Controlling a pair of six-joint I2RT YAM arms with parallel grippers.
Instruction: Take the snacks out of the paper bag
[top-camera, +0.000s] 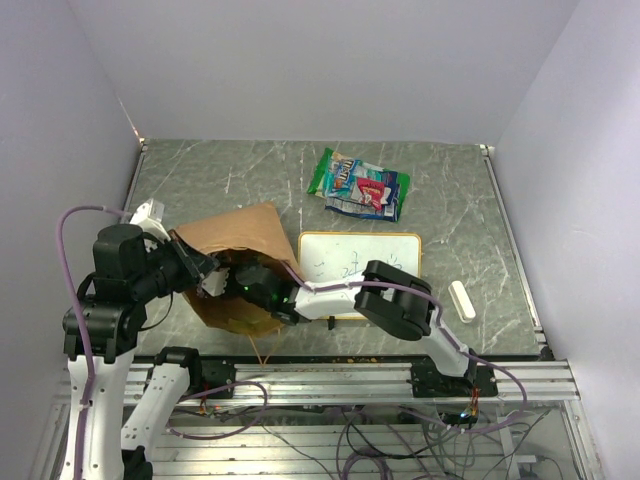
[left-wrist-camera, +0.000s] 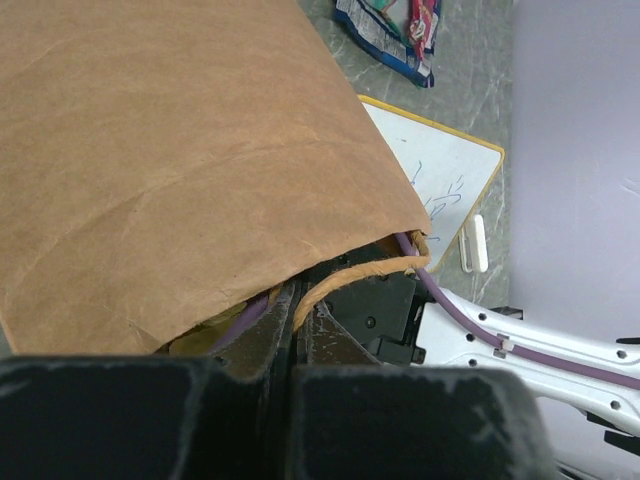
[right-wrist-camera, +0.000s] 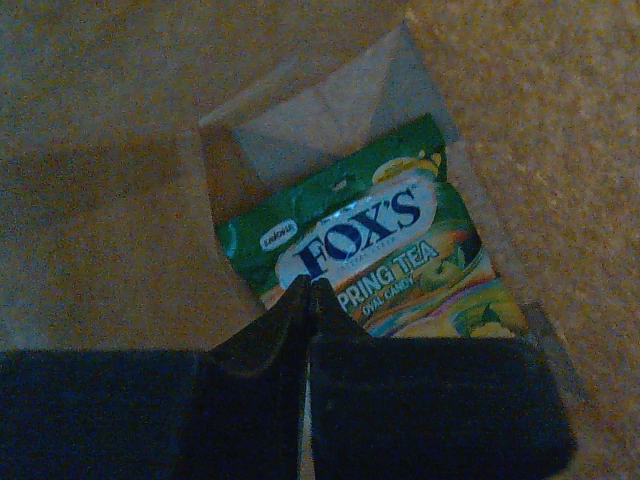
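A brown paper bag (top-camera: 240, 225) lies open at the front left. My left gripper (top-camera: 208, 265) is shut on the bag's twisted paper handle (left-wrist-camera: 370, 269). My right arm reaches into the bag, its gripper partly hidden in the top view. In the right wrist view my right gripper is shut, its tips at a green FOX'S Spring Tea candy pack (right-wrist-camera: 370, 250) lying inside the bag; nothing clearly shows between its fingers.
Snack packs (top-camera: 360, 185) lie at the back centre. A whiteboard (top-camera: 360, 245) sits beside the bag, partly under the right arm, and a white eraser (top-camera: 462, 300) is at the right. The back right of the table is clear.
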